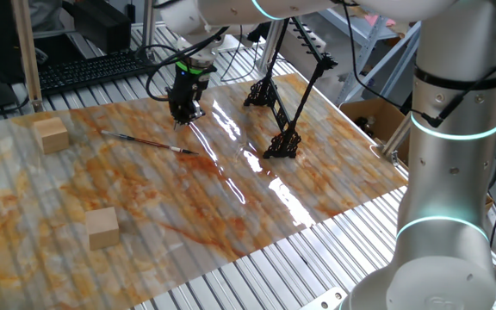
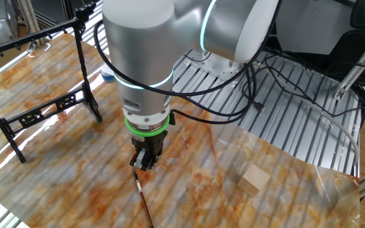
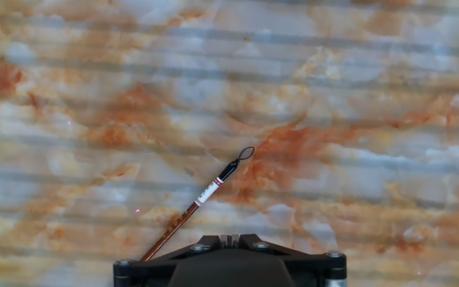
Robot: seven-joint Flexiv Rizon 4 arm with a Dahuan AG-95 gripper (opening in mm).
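A thin brown brush with a white label band and a black end lies on the marbled sheet. In the wrist view the brush runs diagonally, its black end finishing in a small loop; its lower part goes out of sight behind the gripper. My gripper looks shut, the two fingertips together and nothing seen between them. From the first exterior view, the gripper points down beyond the brush, apart from it. In the second exterior view the gripper overlaps the brush's end; its height above the sheet is hard to judge.
A black frame rack stands right of the gripper. Two wooden blocks sit on the sheet, one near block and one far block. A keyboard lies behind. Loose cables hang round the wrist. The front middle is clear.
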